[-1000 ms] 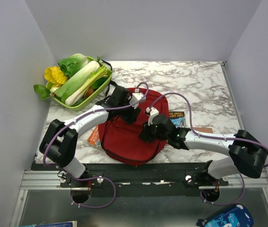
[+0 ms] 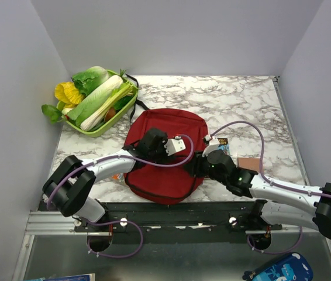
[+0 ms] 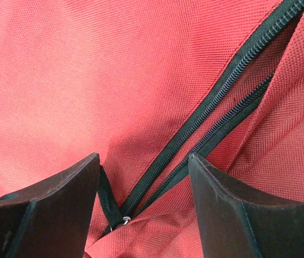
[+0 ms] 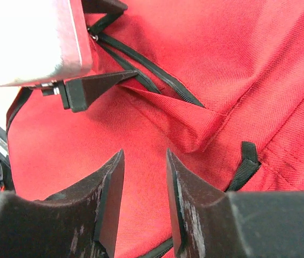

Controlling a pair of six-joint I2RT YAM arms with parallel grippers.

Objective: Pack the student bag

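Note:
The red bag (image 2: 165, 184) lies flat on the marble table, its black zipper (image 3: 216, 97) running diagonally across the left wrist view with the two zipper edges parted at the upper right. Over the middle of the bag is my left gripper, open above the zipper, nothing between its fingers. My right gripper hovers over the bag's right side, its fingers part way apart and only red cloth behind the gap. A blue book (image 2: 223, 145) and a brown notebook (image 2: 250, 164) lie right of the bag. An orange item (image 2: 117, 177) shows partly behind my left arm.
A green basket of vegetables (image 2: 104, 127) stands at the back left, beside a black bag strap (image 2: 140, 104). A blue pouch (image 2: 282, 269) sits near the front right edge. The marble table (image 2: 235, 96) is clear at the back right.
My right arm has moved right and slightly forward, covering more of the blue book. The left gripper has come down toward the front and right over the bag.

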